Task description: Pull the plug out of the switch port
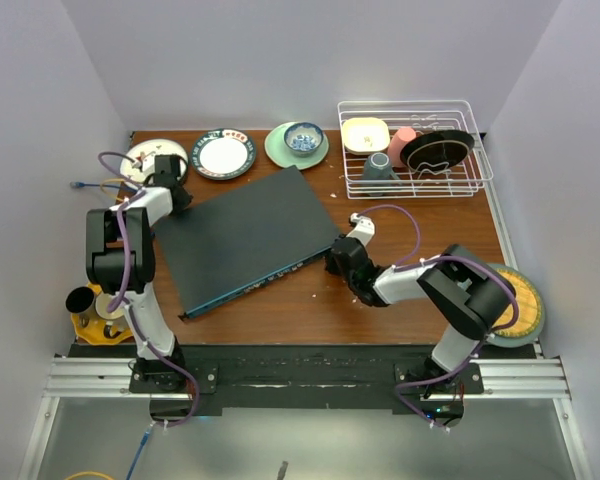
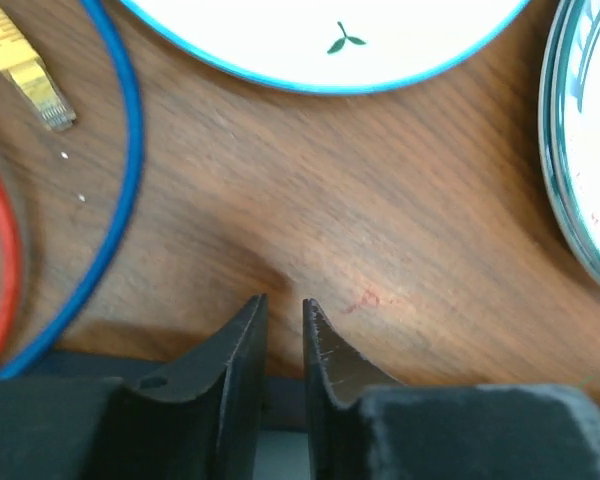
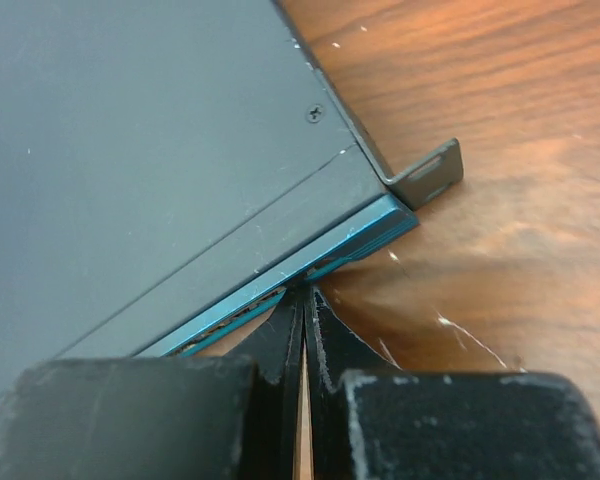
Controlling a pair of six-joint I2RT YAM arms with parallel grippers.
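The dark flat switch [image 1: 250, 230] lies angled mid-table. My left gripper is over its upper-left edge, fingers slightly apart with nothing between; beyond them lie a blue cable [image 2: 128, 150], a red cable [image 2: 5, 260] and a yellow-cabled plug [image 2: 45, 90]. My right gripper is shut, fingertips at the switch's front edge near its right corner, beside a bracket [image 3: 430, 172]. I cannot see anything held in it.
Plates [image 1: 223, 165], a green plate with a bowl [image 1: 303, 140] and a dish rack [image 1: 415, 185] line the back. A yellow item [image 1: 510, 290] sits at the right, mugs [image 1: 83, 302] at the left. Bare table lies below the switch.
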